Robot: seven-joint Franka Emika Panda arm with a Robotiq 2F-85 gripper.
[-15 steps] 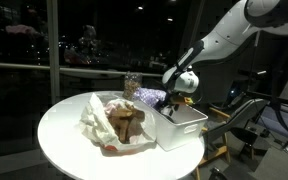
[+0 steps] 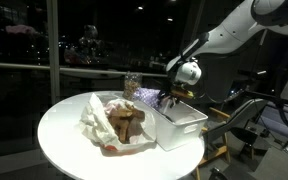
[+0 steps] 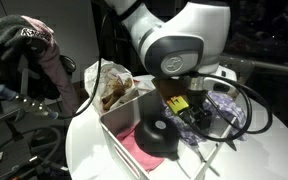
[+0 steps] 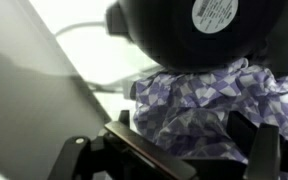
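Observation:
A purple-and-white checked cloth point(image 4: 199, 105) lies below my gripper, which is open; its dark fingers stand apart in front of the cloth. Above the cloth in the wrist view is a round black item point(image 4: 184, 25) bearing a white label. Exterior view 2 has a black round pan point(image 3: 156, 137) in the white bin point(image 3: 121, 140), beside a pink piece of cloth point(image 3: 132, 150). Over the bin's far side, my gripper point(image 3: 196, 130) points down, with its tips hard to make out. The checked cloth point(image 3: 222, 108) shows just behind them.
On the round white table point(image 2: 59, 130), a crumpled paper bag with brown contents point(image 2: 124, 122) sits left of the bin. A jar point(image 2: 133, 82) stands at the back. The table's left side is clear.
The arm's wrist has risen slightly above the bin and shifted a little to the right. The bin, paper bag and jar have stayed in place.

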